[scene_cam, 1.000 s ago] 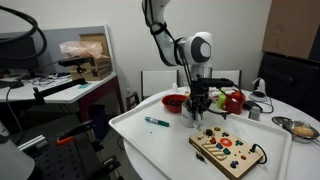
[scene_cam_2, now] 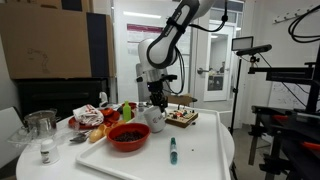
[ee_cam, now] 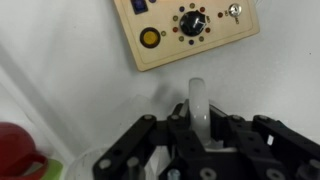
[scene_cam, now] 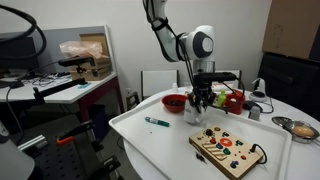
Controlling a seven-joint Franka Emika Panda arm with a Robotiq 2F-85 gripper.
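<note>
My gripper is shut on a pale, slim handle-like piece (ee_cam: 199,95); what it belongs to is a white pot-like container. In the first exterior view, the gripper (scene_cam: 201,106) is low over the white tray, just behind the wooden board (scene_cam: 225,151) with knobs and buttons. The white pot-like container (scene_cam_2: 155,119) is close beside the gripper (scene_cam_2: 161,105) in the second exterior view. Part of that container (ee_cam: 98,163) shows at the wrist view's lower left edge. The fingers hide much of the held piece.
A red bowl (scene_cam_2: 126,136) sits near the white container. The teal marker (scene_cam: 157,121) lies on the white tray (scene_cam: 150,150), whose front area is clear. Several colourful items crowd the back, and a metal pan (scene_cam: 298,128) is at the right.
The arm has shifted slightly, with the gripper a little higher and the white container lifted with it. The board, marker and bowl appear unmoved.
</note>
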